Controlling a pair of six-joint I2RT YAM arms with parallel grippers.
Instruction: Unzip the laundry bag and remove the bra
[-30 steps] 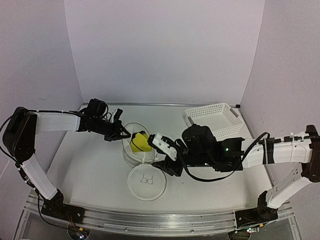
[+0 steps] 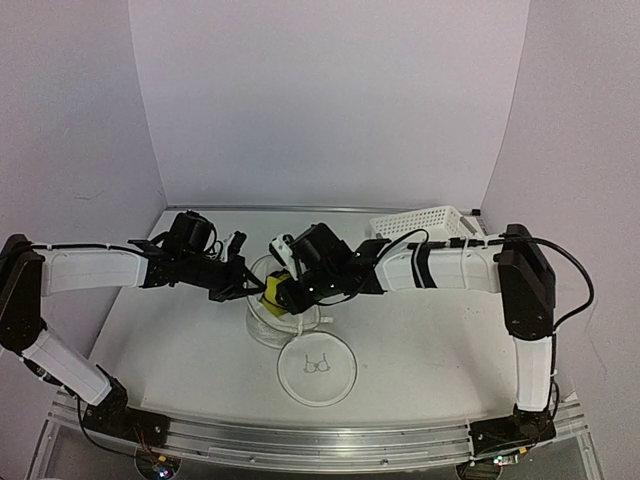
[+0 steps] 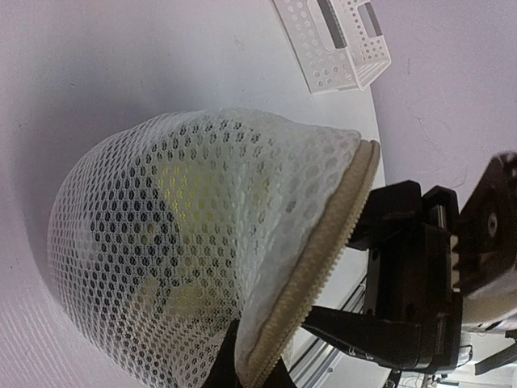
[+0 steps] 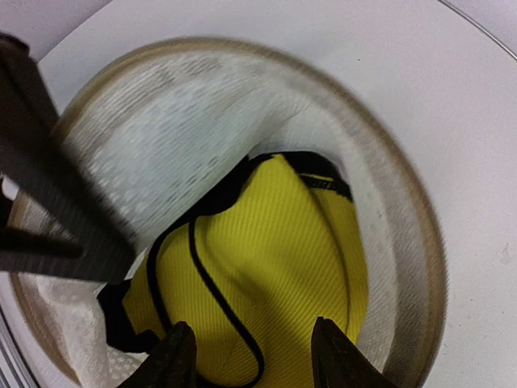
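The white mesh laundry bag [image 3: 161, 242] stands unzipped, its round lid [image 2: 316, 368] with a bra drawing folded down toward the front. Inside lies a yellow bra with black trim, which shows only faintly through the mesh in the left wrist view. My left gripper is shut at the bag's zipper rim [image 3: 323, 250]. Over the opening, my right gripper points down at the bra with its fingertips apart, yellow fabric visible below and between them. Whether the tips touch the fabric I cannot tell.
A white perforated basket [image 2: 425, 222] stands at the back right, partly hidden by my right arm. Bare table [image 2: 430, 350] lies to the right of the lid and to the left of the bag.
My right gripper has moved left from beside the bag to over its opening. The bag's lid has shifted right, and my left gripper has come slightly right and forward.
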